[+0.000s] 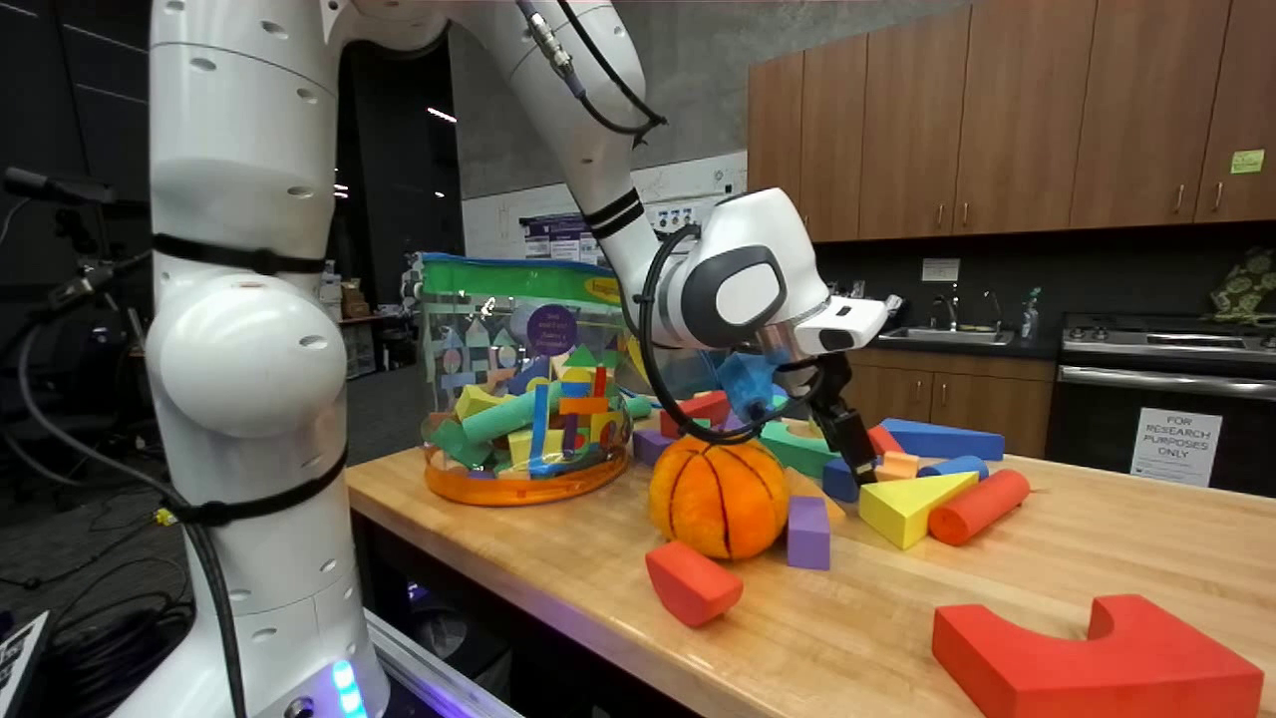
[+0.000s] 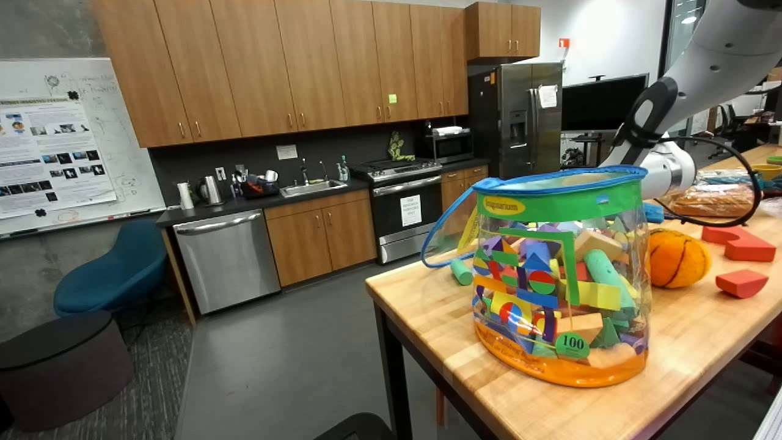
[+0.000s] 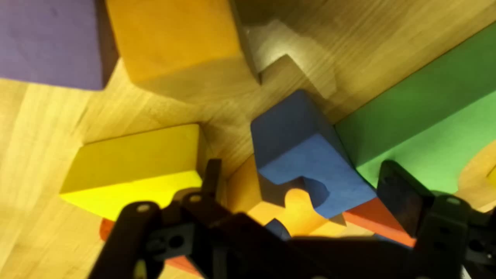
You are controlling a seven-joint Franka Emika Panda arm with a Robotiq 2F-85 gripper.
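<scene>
My gripper is open in the wrist view, its two dark fingers well apart. Between and a little beyond them is a blue block (image 3: 290,135) with a curved notch. Under that notch lies an orange-yellow piece (image 3: 302,209). A yellow block (image 3: 135,155) is close by the left finger, and a green block (image 3: 432,111) by the right one. Exterior view 1 has the gripper (image 1: 858,449) low among the blocks, behind the yellow wedge (image 1: 905,515). The second exterior view hides the fingers behind the bag.
A clear zip bag (image 2: 564,190) full of blocks stands at the table's end. Near the gripper are an orange ball (image 1: 721,497), a purple block (image 1: 808,534) and a red cylinder (image 1: 978,508). A red arch (image 1: 1077,664) lies at the front right, with bare table around it.
</scene>
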